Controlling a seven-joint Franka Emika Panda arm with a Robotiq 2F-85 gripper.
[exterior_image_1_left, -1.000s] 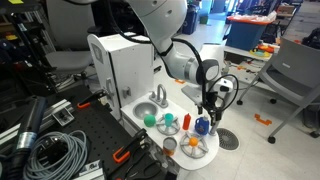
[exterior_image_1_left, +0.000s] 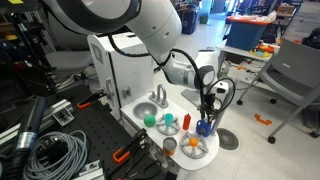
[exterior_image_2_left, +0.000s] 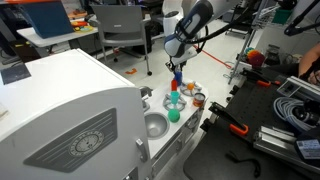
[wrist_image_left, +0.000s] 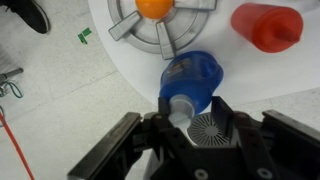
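Observation:
A blue cup-like object (wrist_image_left: 190, 78) shows in the middle of the wrist view, with a pale rounded part at its lower end. My gripper is at that end, its dark fingers (wrist_image_left: 120, 142) on either side. Whether they touch or grip it cannot be told. In exterior view 1 the blue object (exterior_image_1_left: 204, 128) stands at the right end of the white counter, directly below my gripper (exterior_image_1_left: 207, 113). The second exterior view shows the blue object (exterior_image_2_left: 178, 76) small and partly covered by the arm.
A red bottle-like object (wrist_image_left: 275, 28) and an orange ball-like object (wrist_image_left: 153, 7) on a burner lie close by. A green item (exterior_image_1_left: 150, 120), a metal can (exterior_image_1_left: 169, 145) and the sink (exterior_image_1_left: 147, 111) are farther along the counter. A round floor drain (exterior_image_1_left: 228, 139) lies beyond the counter edge.
My arm has come lower and slightly left, bringing the gripper closer over the blue object. The other things on the counter appear unmoved.

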